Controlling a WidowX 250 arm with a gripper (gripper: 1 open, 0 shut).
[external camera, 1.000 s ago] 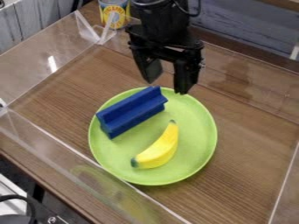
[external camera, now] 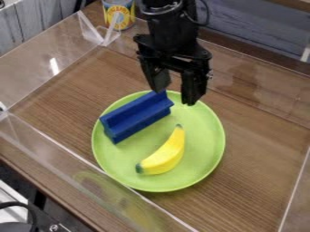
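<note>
A black robot gripper [external camera: 172, 89] hangs open above the back of a green plate [external camera: 201, 168], its two fingers pointing down with nothing seen between them. On the plate, a blue rectangular block [external camera: 137, 116] lies diagonally at the left, just below the left finger, and a yellow banana [external camera: 162, 153] lies toward the front middle. Whether the finger touches the block cannot be told.
The wooden table [external camera: 255, 163] is clear to the right and left of the plate. A can [external camera: 118, 15] with a blue and yellow label stands at the back left. Clear walls edge the table, and a black cable lies at the lower left.
The gripper has shifted very slightly over the last second. The plate, block and banana stay where they were.
</note>
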